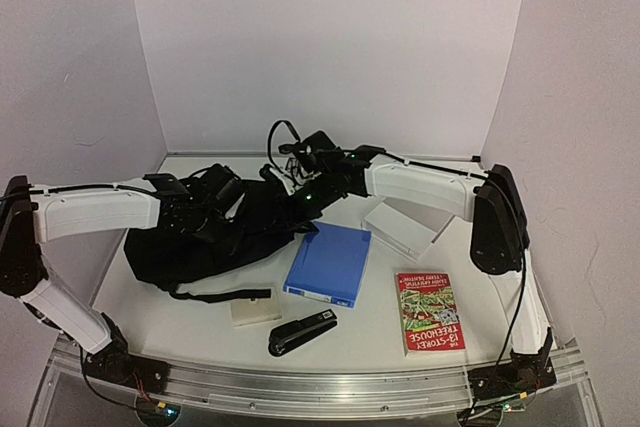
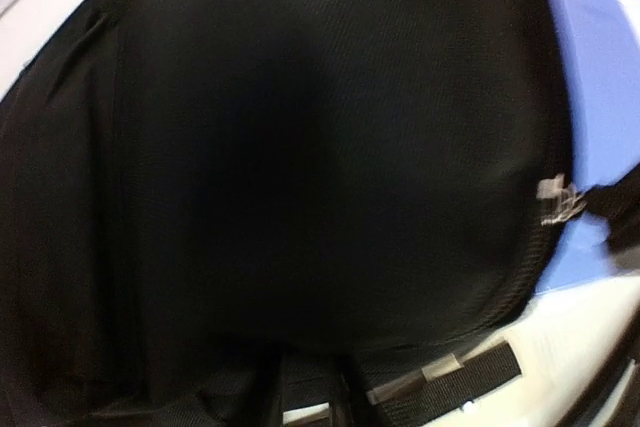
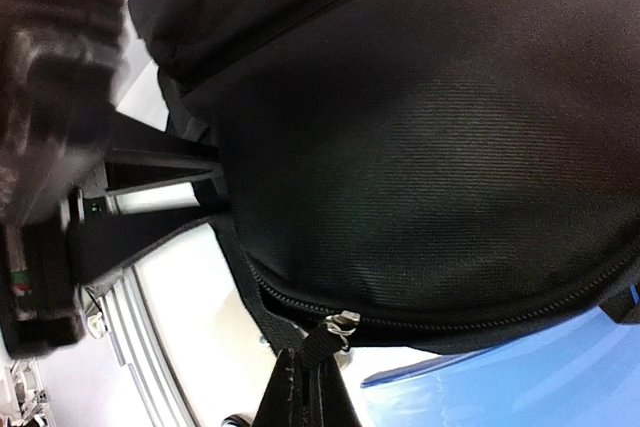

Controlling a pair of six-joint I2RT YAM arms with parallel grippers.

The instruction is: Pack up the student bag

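Note:
The black bag (image 1: 190, 247) lies on its side at the left of the table, filling most of both wrist views. At its zipped edge, my right gripper is shut on the zipper pull (image 3: 341, 324). My left gripper has its fingers apart by the other end of that edge, tips against the bag; whether any fabric sits between them is unclear. To the right lie a blue binder (image 1: 330, 262), partly under the bag's edge, a red book (image 1: 430, 312), a black stapler (image 1: 302, 332) and a white box (image 1: 400, 230).
A small cream-coloured item (image 1: 256, 309) rests near the front, just beyond the black strap (image 1: 225, 296). My two grippers are close together over the bag. Bare table (image 1: 370, 337) shows between stapler and book.

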